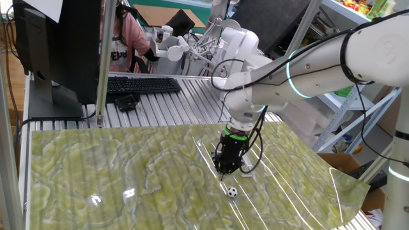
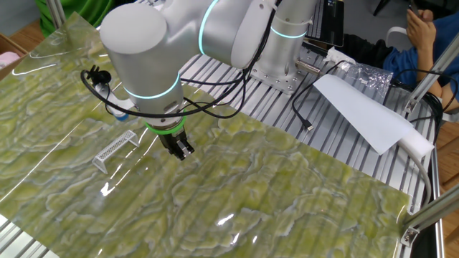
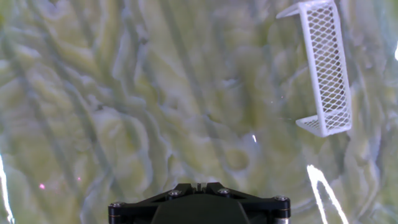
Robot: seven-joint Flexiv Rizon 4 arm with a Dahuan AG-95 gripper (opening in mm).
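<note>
A small black-and-white soccer ball rests on the green marbled mat, just in front of and to the right of my gripper in exterior view 1. There is a small gap between ball and fingertips. The ball does not show in exterior view 2 or the wrist view. My black gripper points down, low over the mat. In the wrist view the gripper has its fingers together, with nothing visible between them. A white goal with a mesh back stands at the upper right there; the goal is left of the gripper in exterior view 2.
The green marbled mat is otherwise clear around the ball. Behind it are a keyboard and a monitor on the slatted table. A white sheet and a loose cable lie beside the arm's base.
</note>
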